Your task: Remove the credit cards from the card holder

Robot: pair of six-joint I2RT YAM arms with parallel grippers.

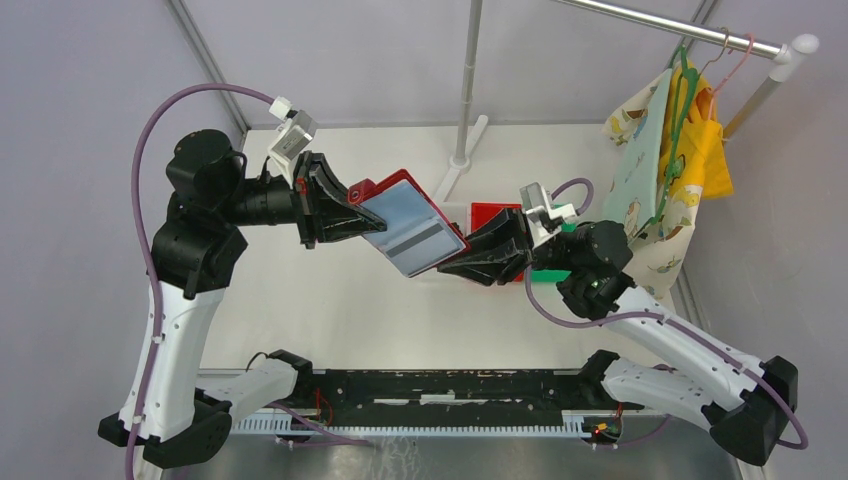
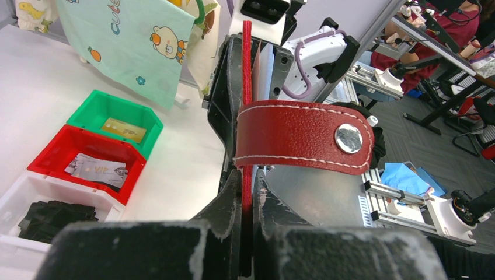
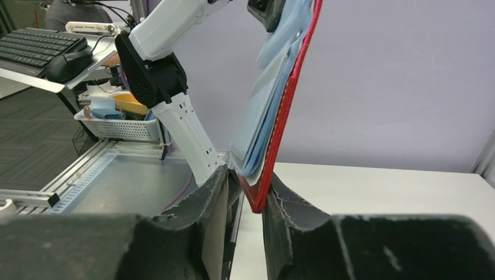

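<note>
The red leather card holder (image 1: 410, 225) with pale translucent sleeves is held up tilted between the two grippers. My left gripper (image 1: 365, 222) is shut on one end of it; in the left wrist view its red strap with a snap (image 2: 303, 134) stands out sideways. My right gripper (image 1: 455, 256) is at the holder's other end; in the right wrist view the red edge (image 3: 280, 122) and sleeves (image 3: 257, 134) reach down between its fingers. I cannot tell whether these grip it.
Below are three bins: green (image 2: 87, 111) with a yellow card, red (image 2: 52, 154) with cards, white (image 2: 11, 227) with black items. Cloths (image 1: 650, 160) hang from a rail at right. The table's left part is clear.
</note>
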